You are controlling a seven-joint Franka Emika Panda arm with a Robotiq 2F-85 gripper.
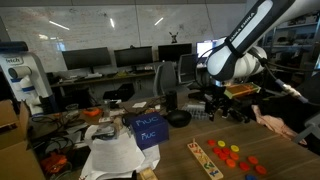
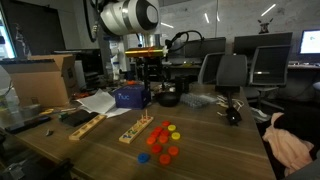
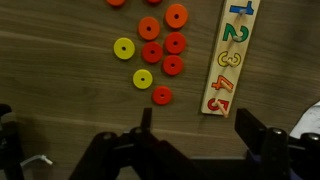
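In the wrist view, my gripper stands open, its two dark fingers wide apart with nothing between them. Just ahead of the fingertips lies a red disc (image 3: pixel 161 95); beyond it are a yellow disc (image 3: pixel 143 78), a second yellow one and several more red or orange discs. A wooden board (image 3: pixel 229 60) with coloured numerals and pegs lies right of the discs. From the side, the arm holds the gripper above the table, clear of the discs. A blue disc (image 2: pixel 143 158) sits at the near edge of the group.
Another wooden board (image 2: pixel 86 128) lies left of the numbered one. Behind stand a blue box (image 1: pixel 150 128) and a black pan (image 1: pixel 179 118), with white paper (image 1: pixel 113 155) to the left. Bare tabletop (image 2: pixel 215 145) stretches right of the discs.
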